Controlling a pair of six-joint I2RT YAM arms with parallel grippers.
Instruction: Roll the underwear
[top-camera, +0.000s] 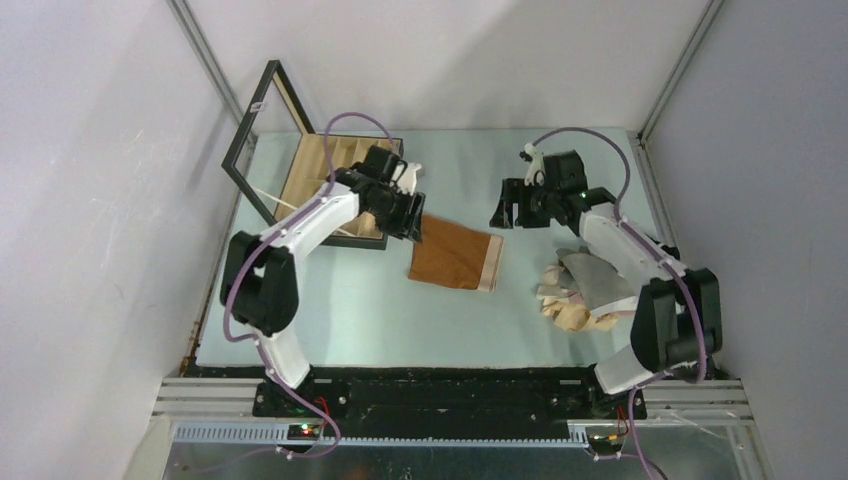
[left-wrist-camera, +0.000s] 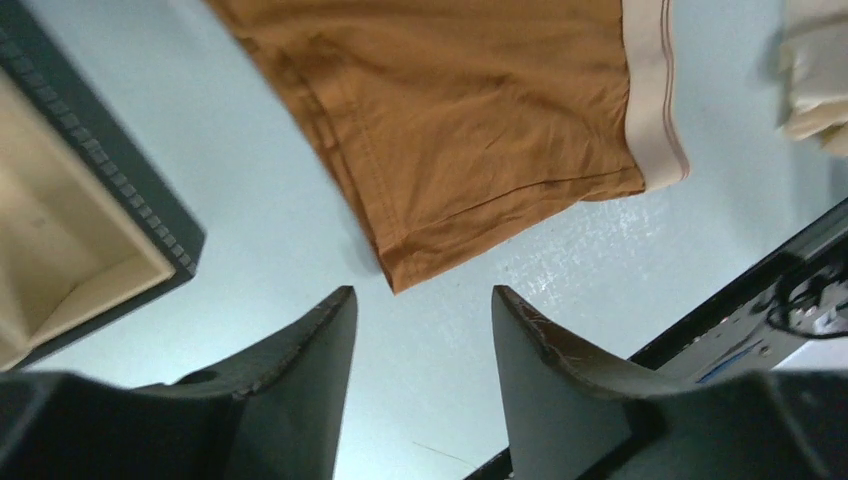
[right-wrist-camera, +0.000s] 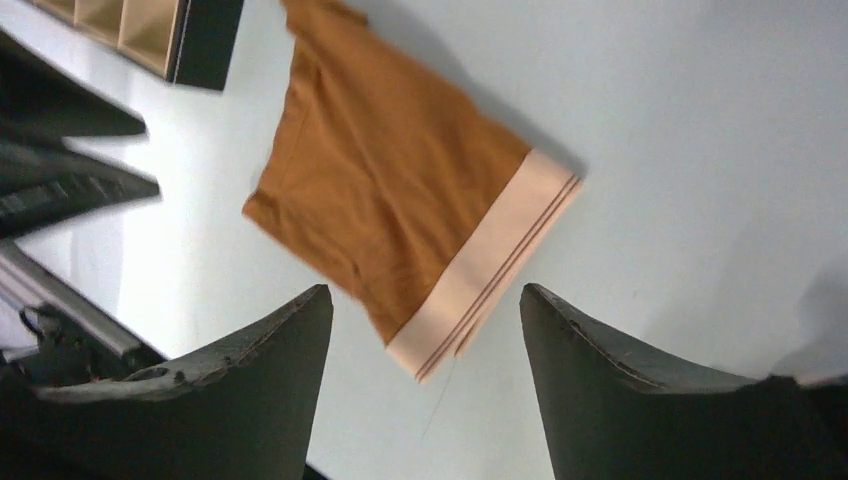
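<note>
The brown underwear (top-camera: 450, 255) lies fairly flat on the light table between the arms, its pale waistband (right-wrist-camera: 490, 260) on the right side. In the left wrist view the underwear (left-wrist-camera: 480, 120) shows a folded lower edge. My left gripper (top-camera: 410, 225) is raised over its upper-left corner, fingers apart with nothing between them. My right gripper (top-camera: 508, 215) hangs above and just right of its upper-right corner, also open and empty; the right wrist view shows the underwear (right-wrist-camera: 400, 200) below its fingers.
A wooden compartment box (top-camera: 310, 170) with raised glass lid (top-camera: 243, 140) stands at the back left. A pile of pale and grey cloths (top-camera: 575, 305) lies at the right. The table front is clear.
</note>
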